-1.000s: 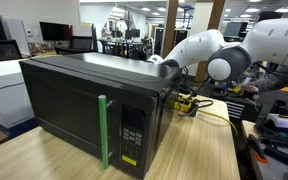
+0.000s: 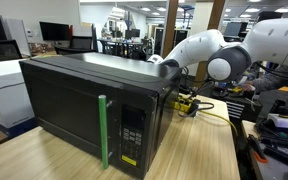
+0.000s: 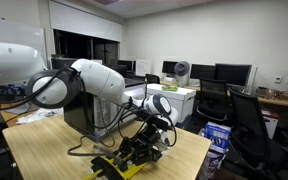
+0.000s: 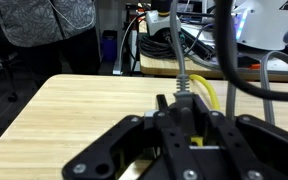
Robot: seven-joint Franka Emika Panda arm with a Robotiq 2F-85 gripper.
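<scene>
In the wrist view my gripper points out over the wooden tabletop, its dark fingers close together. The end of a grey cable [image 4: 181, 62] runs down between them, and the gripper appears shut on that plug end; the exact contact is hidden by the gripper body. Just beyond it shows part of a yellow and black object. Exterior view 2 has the gripper [image 3: 147, 142] low over this yellow and black object [image 3: 134, 170] on the table. From the other side, the object [image 2: 187, 104] is partly covered by the arm and the microwave.
A large black microwave [image 2: 94, 105] with a green strip [image 2: 103, 132] takes up much of the table, beside the arm. A yellow cable [image 2: 222, 119] trails over the table's right end. Bare wood [image 4: 54, 125] lies left of the gripper in the wrist view.
</scene>
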